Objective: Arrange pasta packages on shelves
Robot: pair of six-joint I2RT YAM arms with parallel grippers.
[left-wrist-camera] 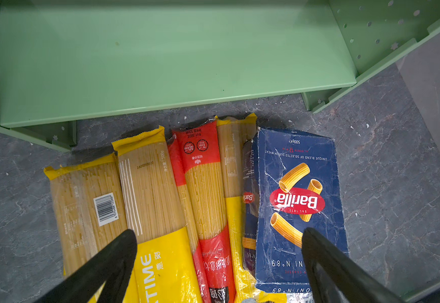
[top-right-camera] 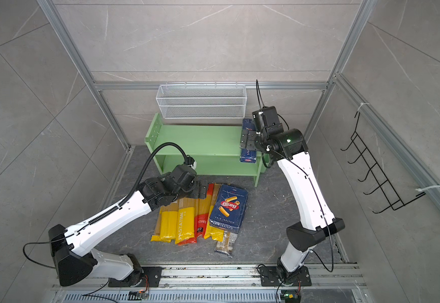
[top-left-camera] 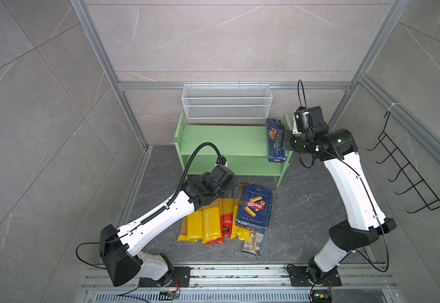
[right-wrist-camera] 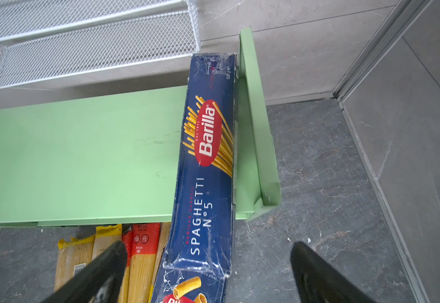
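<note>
A Barilla spaghetti box (right-wrist-camera: 204,197) lies on the top shelf (right-wrist-camera: 73,156) against its right side panel, its near end past the front edge. My right gripper is open above that near end, holding nothing. My left gripper is open over the floor pile: yellow-and-tan bags (left-wrist-camera: 149,197), red-ended spaghetti (left-wrist-camera: 204,192) and a blue Barilla rigatoni box (left-wrist-camera: 298,202) at the pile's right, with a small clear package at its near end.
The lower shelf (left-wrist-camera: 174,60) looks empty. A white wire basket (top-left-camera: 226,101) hangs behind the unit. A black hook rack (top-left-camera: 411,176) hangs on the right wall. Floor to either side of the pile is clear.
</note>
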